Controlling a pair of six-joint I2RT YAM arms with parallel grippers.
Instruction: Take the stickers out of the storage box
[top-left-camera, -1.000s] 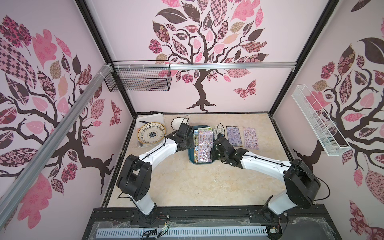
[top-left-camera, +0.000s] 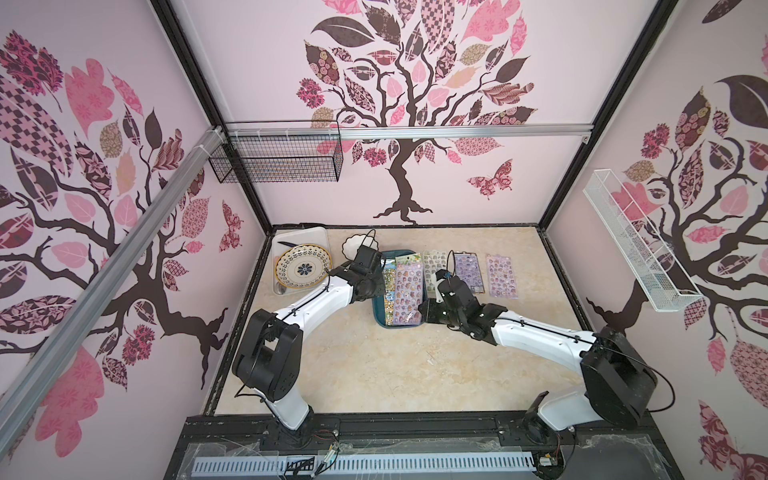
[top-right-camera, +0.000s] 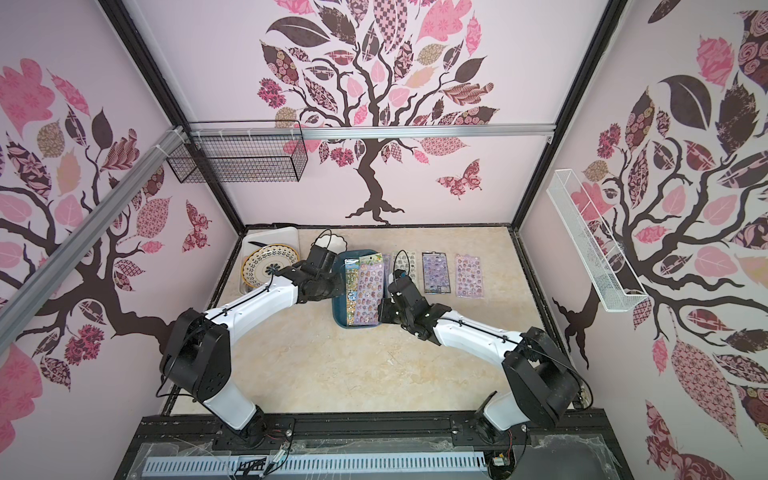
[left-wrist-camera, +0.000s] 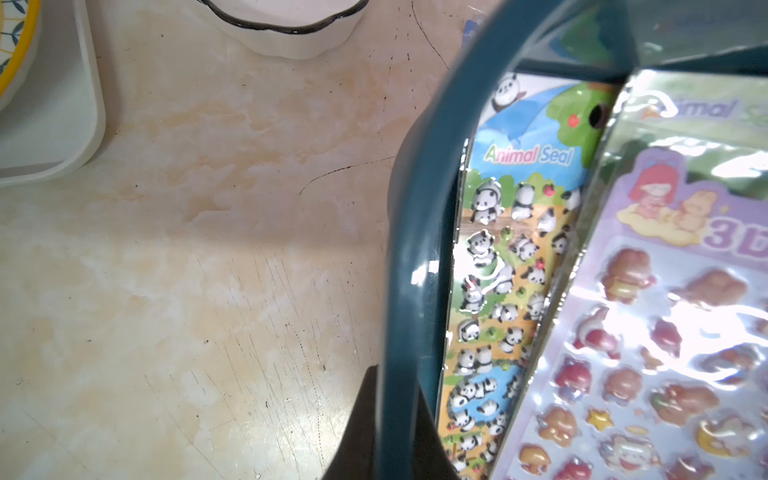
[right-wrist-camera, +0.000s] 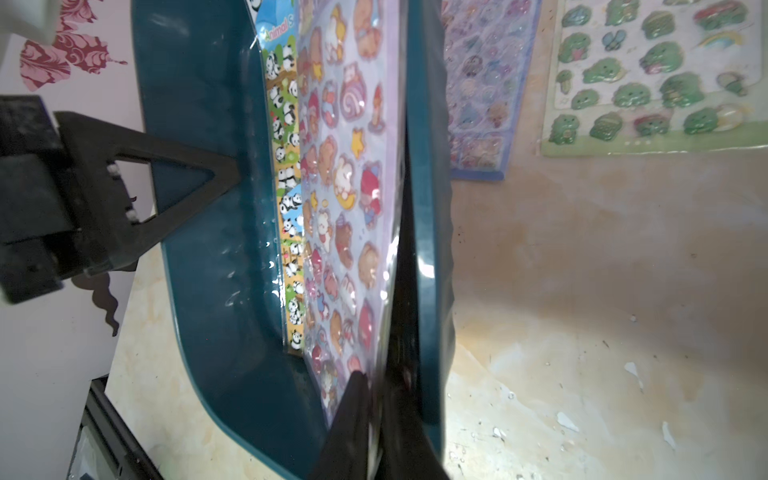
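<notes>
The teal storage box (left-wrist-camera: 424, 200) holds a panda sticker sheet (left-wrist-camera: 504, 304) and a lilac 3D sticker sheet (right-wrist-camera: 344, 200) on top. My left gripper is shut on the box's left rim, which runs between its dark fingers in the left wrist view. My right gripper is at the box's right side, fingertips at the lilac sheet's edge; whether they grip it is unclear. In the top views both grippers partly cover the box's sides.
Several loose sticker sheets (top-left-camera: 501, 276) lie right of the box. A tray with a patterned plate (top-left-camera: 302, 265) and a white scalloped dish (top-left-camera: 353, 245) stand at the back left. The front of the table is clear.
My right gripper has shifted slightly about the box's right side, and the box and lilac sheet have shifted a little with it, now slightly leftward. The left arm has shifted slightly left with the box.
</notes>
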